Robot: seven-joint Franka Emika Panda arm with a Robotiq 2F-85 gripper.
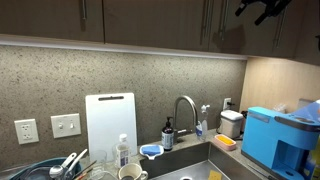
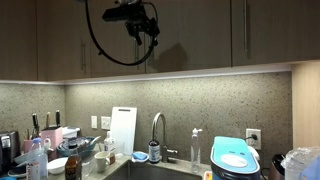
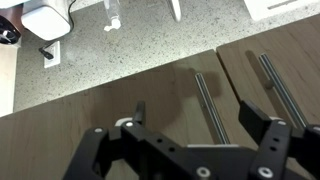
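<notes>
My gripper stands open in the wrist view, with only the brown cabinet front [image 3: 110,110] showing beyond the gap. A long metal handle [image 3: 209,105] runs up the cabinet door between the dark fingers, and a second handle [image 3: 283,90] lies to its right. It is hard to tell how far the fingers are from the handles. High at the top right of exterior view 1, the gripper [image 1: 262,10] hangs before the upper cabinets. In exterior view 2, the dark arm and its looping cable reach up in front of the cabinet doors [image 2: 190,40].
Below are a sink [image 1: 205,160] with a tall faucet [image 1: 184,112], a soap bottle [image 1: 168,134], a white cutting board [image 1: 111,124], and dishes at the left. A blue appliance [image 1: 275,138] stands at right. Air before the backsplash is clear.
</notes>
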